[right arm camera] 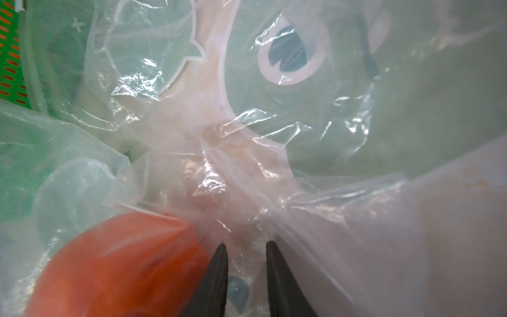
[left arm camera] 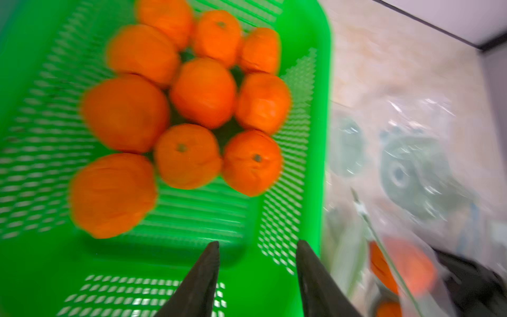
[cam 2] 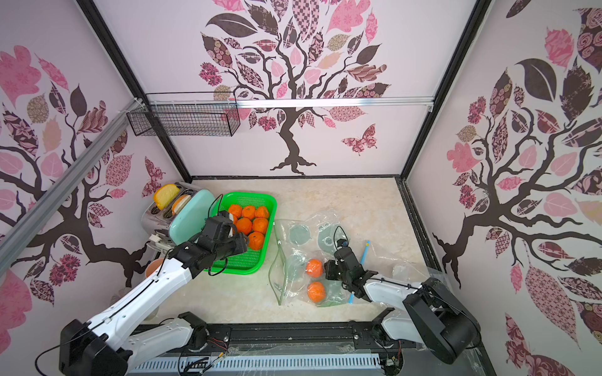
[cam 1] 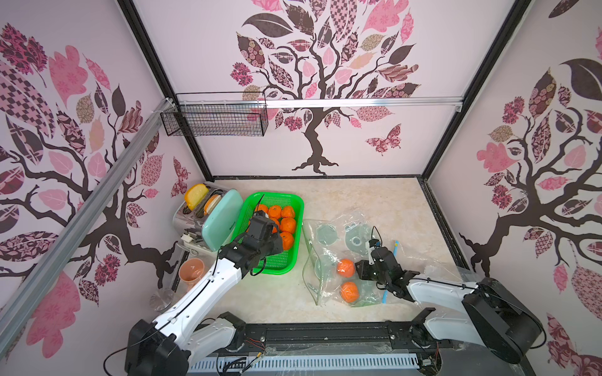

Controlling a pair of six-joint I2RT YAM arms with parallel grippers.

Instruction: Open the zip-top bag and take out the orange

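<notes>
Two oranges, an upper orange (cam 1: 345,268) and a lower orange (cam 1: 349,291), lie inside the clear zip top bag (cam 1: 326,235) on the table. Over the green basket my left gripper is open, with only the basket's bare floor showing between its fingers. My right gripper is part open at the bag, close beside the upper orange; bag film lies around its fingertips, and whether any film is between them is hard to tell. In the left wrist view the bag's oranges (left arm camera: 409,264) appear blurred beyond the basket wall.
The green basket (cam 1: 299,213) holds several oranges (left arm camera: 203,92) toward its back. To its left stands a rack with a mint-coloured board (cam 1: 224,219), and a peach cup (cam 1: 192,270) is in front. Bare table lies behind the bag.
</notes>
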